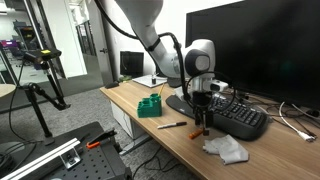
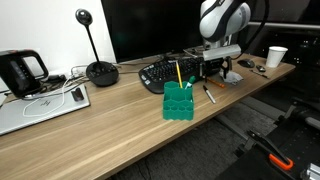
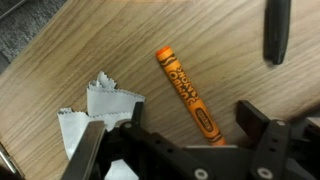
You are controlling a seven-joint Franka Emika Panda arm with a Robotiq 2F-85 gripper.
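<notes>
An orange crayon (image 3: 188,92) lies on the wooden table, pointing up between my gripper's two fingers in the wrist view. Its lower end reaches the gap between them. My gripper is open just above it and holds nothing. In exterior view 1 the gripper (image 1: 204,127) is low over the crayon (image 1: 198,133), and whether the fingertips touch the table cannot be seen. A crumpled pale cloth (image 1: 227,151) is on the near right side. To the left lies a white marker (image 1: 172,124), whose black end (image 3: 277,30) shows at the wrist view's upper right.
A green holder (image 2: 178,104) with a yellow stick in it stands beyond the marker. Behind the gripper are a black keyboard (image 1: 235,120) and a large monitor (image 1: 265,50). Bare tabletop (image 2: 90,130) stretches out on the holder's far side.
</notes>
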